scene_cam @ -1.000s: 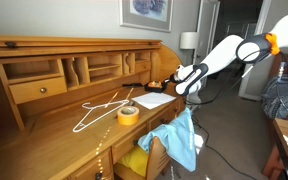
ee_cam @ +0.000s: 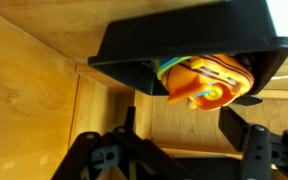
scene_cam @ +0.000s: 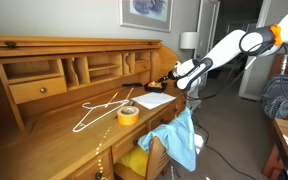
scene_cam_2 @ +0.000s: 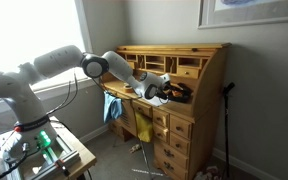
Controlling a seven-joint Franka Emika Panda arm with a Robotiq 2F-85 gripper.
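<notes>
A black tray (ee_cam: 124, 45) fills the upper part of the wrist view, with an orange toy-like object (ee_cam: 209, 80) with blue and yellow parts at its near side. My gripper stands open, its fingertips apart on either side of the orange object in that view and nothing clearly between them. In exterior view 1 the black tray (scene_cam: 155, 86) is at the far end of the wooden desk, and the gripper (scene_cam: 170, 78) is right beside it. Exterior view 2 shows the tray (scene_cam_2: 180, 95) at the desk's end, partly hidden by the gripper.
On the desk lie a white hanger (scene_cam: 99, 115), a roll of orange tape (scene_cam: 128, 115) and white paper (scene_cam: 154, 100). A blue cloth (scene_cam: 179, 140) hangs over the back of the wooden chair. Cubbyholes (scene_cam: 104, 68) line the back.
The arm's elbow has shifted slightly up. Its gripper stays by the black tray, and the desk items look unmoved.
</notes>
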